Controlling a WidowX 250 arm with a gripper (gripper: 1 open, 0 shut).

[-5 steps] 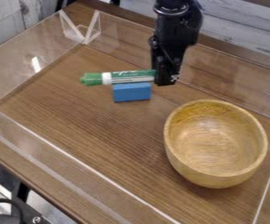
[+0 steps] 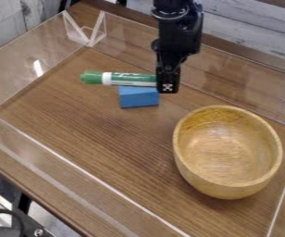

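My black gripper is shut on a green and white cylinder, a marker or tube, held horizontally with its green end pointing left. It hangs just above and behind a blue block, which rests on the wooden table. Its right end is hidden at the fingers.
A large tan bowl stands at the front right. Clear plastic walls border the table at the left and back. The middle and front left of the table are bare.
Over the last second my gripper and the held cylinder have moved slightly left, the green end swinging toward the back. The block and bowl are unmoved.
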